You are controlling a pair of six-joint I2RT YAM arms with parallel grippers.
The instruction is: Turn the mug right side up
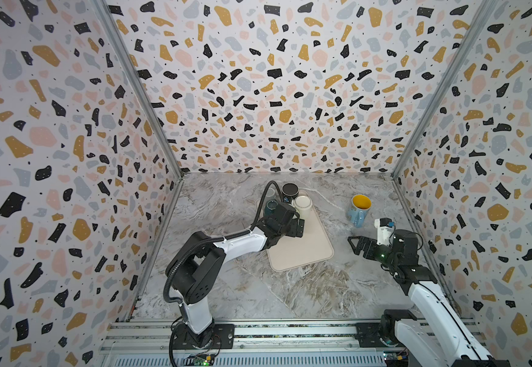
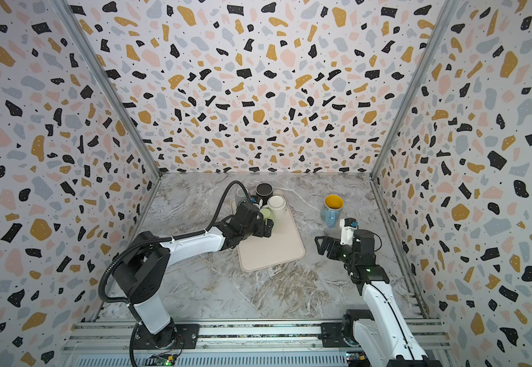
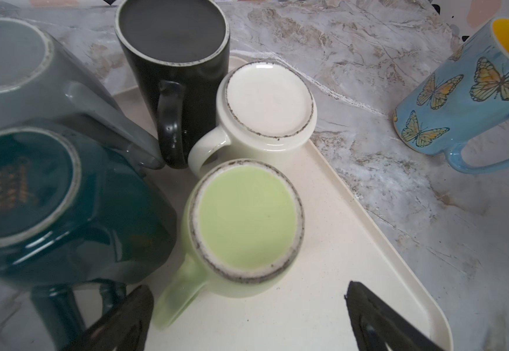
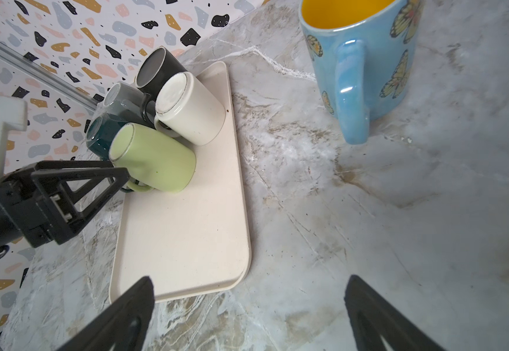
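On the tray [image 4: 184, 251] stand several upside-down mugs, bases up. The light green mug [image 3: 247, 225] is nearest my left gripper, its handle pointing toward the left finger. That gripper hangs open over the tray with nothing between its fingers. Behind the green one is a white mug [image 3: 269, 102]; a black mug [image 3: 173, 35], a grey mug [image 3: 8, 55] and a dark teal mug [image 3: 23, 184] crowd the left and back. Upright on the bare table, a blue butterfly mug [image 4: 377, 64] shows its yellow inside. My right gripper stands open and empty in front of it.
The front part of the tray is bare, with a low raised rim. Marble table [image 4: 324, 245] lies free between the tray and the blue mug. In the right wrist view, the left gripper's fingers reach in beside the green mug.
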